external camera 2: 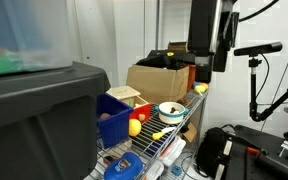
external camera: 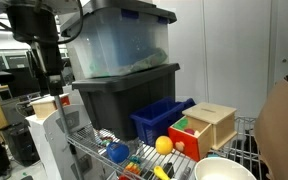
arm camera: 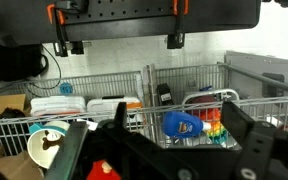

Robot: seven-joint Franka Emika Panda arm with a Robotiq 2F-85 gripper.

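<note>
My gripper hangs open over the front of a wire rack [arm camera: 149, 122], with nothing held between its fingers. A blue rounded object [arm camera: 182, 124] lies on the rack below the fingers in the wrist view; in exterior view 1 the blue object [external camera: 117, 152] sits at the near side of the rack. Well above the rack, at the upper left of exterior view 1, the gripper [external camera: 49, 78] points downward. A yellow ball [external camera: 164, 145] rests near a blue bin [external camera: 162, 119]. At the near right stands a white bowl [external camera: 224, 169].
A black bin [external camera: 129, 103] with a clear tub [external camera: 124, 42] on top rises tall behind the rack. Beside the blue bin is a wooden box [external camera: 211, 127]. A cardboard box [external camera 2: 156, 82] stands at the rack's far end. Bare floor [arm camera: 129, 57] shows in front of the rack.
</note>
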